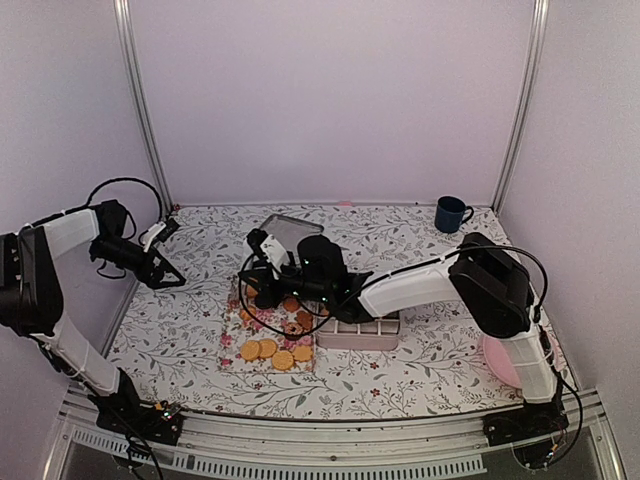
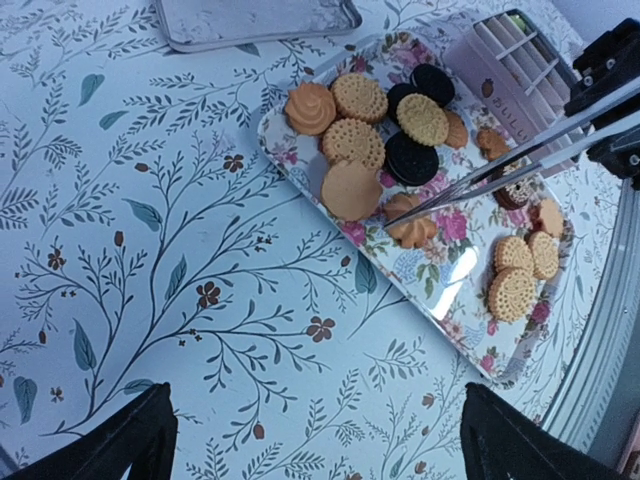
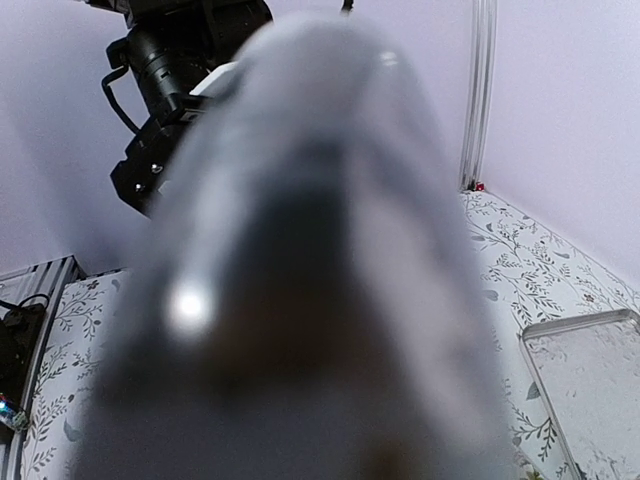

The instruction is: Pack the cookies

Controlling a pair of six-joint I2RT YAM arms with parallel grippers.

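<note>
A floral tray [image 2: 460, 300] holds assorted cookies: plain round ones, dark sandwich ones and piped ones. Beside it is a pale compartment box [image 1: 357, 340]. My right gripper's long metal tongs reach down onto a piped cookie [image 2: 418, 232] near the tray's edge; whether they grip it is unclear. In the top view the right gripper [image 1: 262, 275] hangs over the tray, and in its own wrist view a blurred metal surface fills the middle. My left gripper [image 1: 160, 262] stands open at the left, away from the tray, its fingers at the lower edge of its wrist view.
An empty metal tray [image 3: 590, 380] lies behind the cookies. A dark mug [image 1: 449, 215] stands at the back right and a pink plate [image 1: 500, 362] at the front right, partly under the right arm. The table's left part is clear.
</note>
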